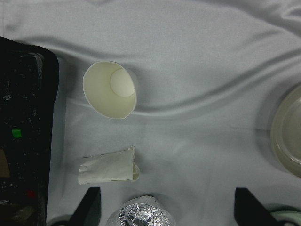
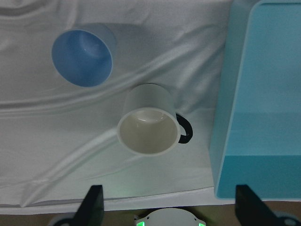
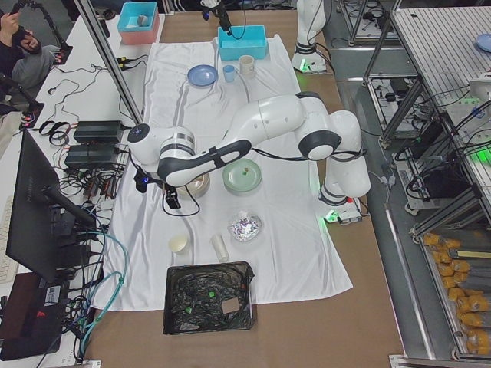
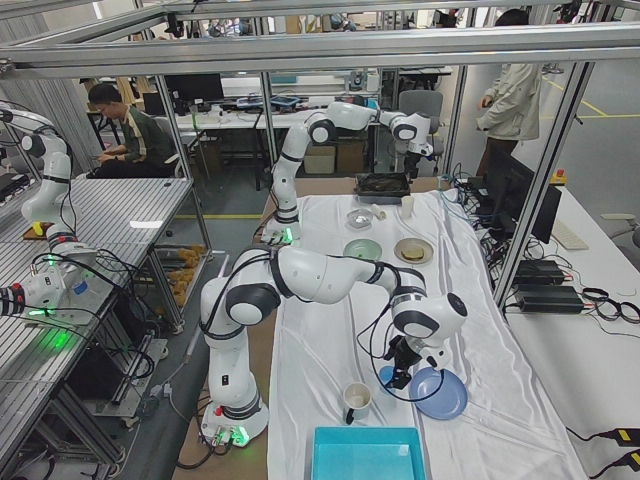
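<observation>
My left gripper (image 3: 157,192) hangs open over the left side of the cloth by the beige plate (image 4: 414,253). Its wrist view shows a cream paper cup (image 1: 110,88), a crumpled paper piece (image 1: 106,167) and a foil-covered item (image 1: 143,214) below. My right gripper (image 4: 405,365) is open above the other end, near a white mug (image 2: 148,127) with a black handle, a blue cup (image 2: 82,56) and a blue plate (image 4: 436,398).
A black-lined tray (image 3: 207,314) and a turquoise bin (image 3: 242,43) stand at opposite ends. A green plate (image 3: 242,175) lies midway. A monitor and cables border the cloth.
</observation>
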